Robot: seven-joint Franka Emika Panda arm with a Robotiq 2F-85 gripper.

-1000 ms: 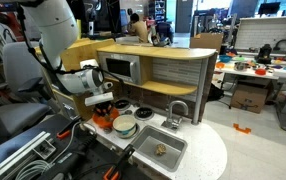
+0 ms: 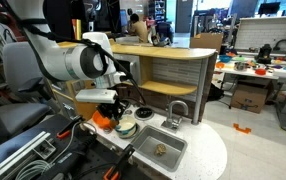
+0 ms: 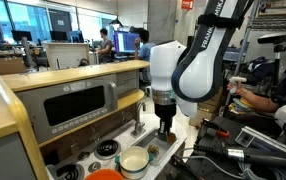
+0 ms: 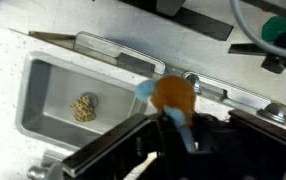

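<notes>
My gripper is shut on a small orange-brown object [image 4: 173,92] with light blue parts, perhaps a soft toy; its exact kind is unclear. In the wrist view it hangs beside the steel sink [image 4: 35,95], which has a tangled golden scrubber [image 4: 84,107] in it. From exterior view 1, the gripper [image 2: 117,110] is near the pale pots [image 2: 126,130] and the orange bowl [image 2: 101,121], left of the sink [image 2: 179,160]. The held object is hard to make out there. Exterior view 2 shows the gripper [image 3: 166,132] with something brownish at its tips.
A tall faucet [image 2: 177,108] stands behind the sink, and stove burners [image 3: 106,149] lie beside the counter's microwave [image 3: 75,109]. Black rails [image 2: 118,166] run along the near edge. The white counter right of the sink [image 2: 211,150] is clear.
The arm has swung right and toward exterior view 1's camera, from over the orange bowl to over the pale pots. The bowls and the sink's scrubber look unmoved.
</notes>
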